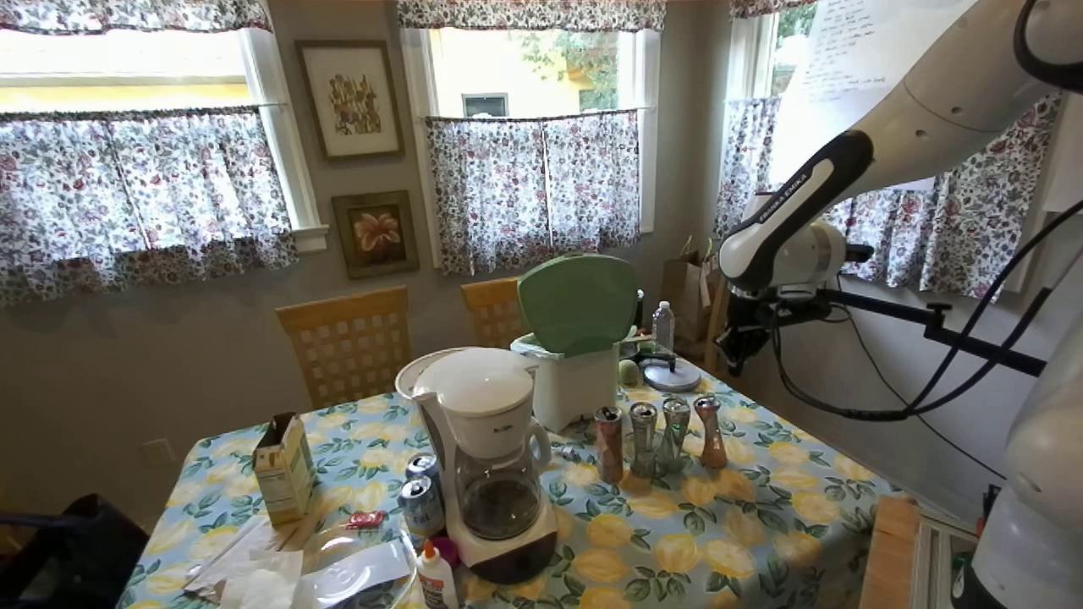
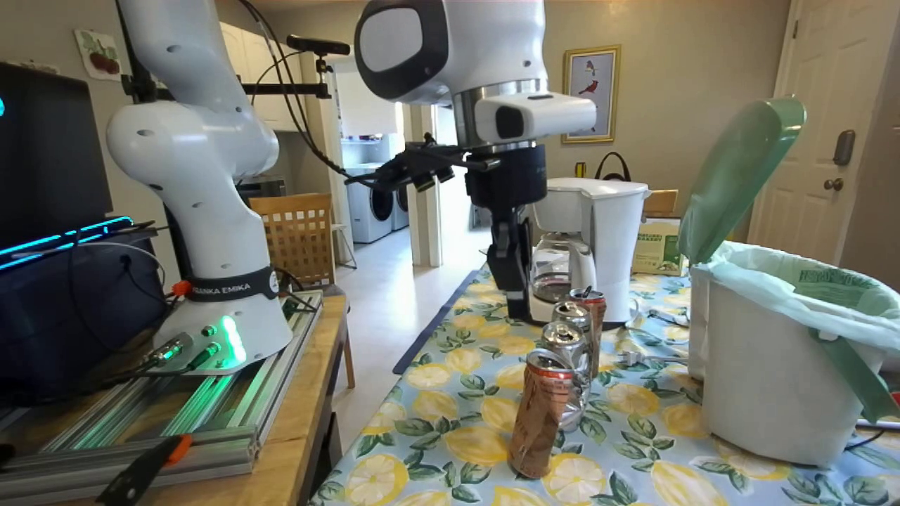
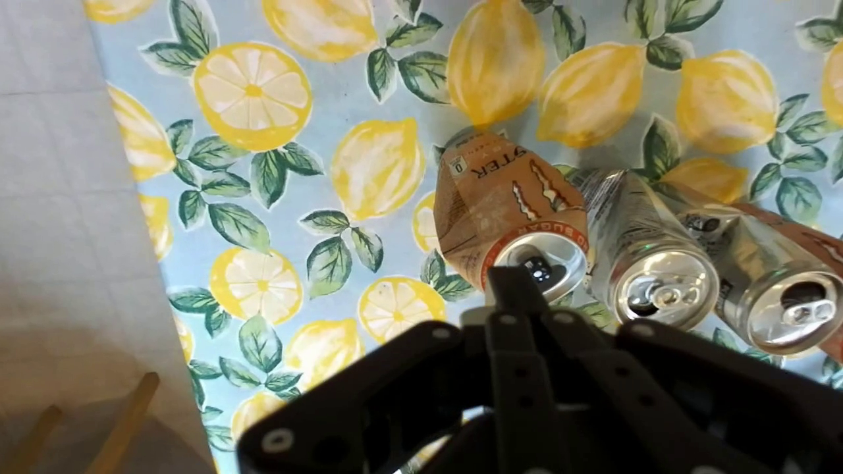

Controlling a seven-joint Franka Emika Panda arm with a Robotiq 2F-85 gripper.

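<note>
Above the table's edge, my gripper points down, its fingers drawn together with nothing seen between them. The wrist view has the gripper overlapping the top of a dented copper-coloured can; the exterior views place it higher than the cans and clear of them. That can stands at one end of a row, beside two silver cans. Another copper-coloured can ends the row. An open bin with a white body and a raised green lid stands behind the row.
A white coffee maker occupies the table's front, beside blue-silver cans, a glue bottle and a carton. A pot lid and a clear bottle lie beyond the bin. Tablecloth right of the cans is bare.
</note>
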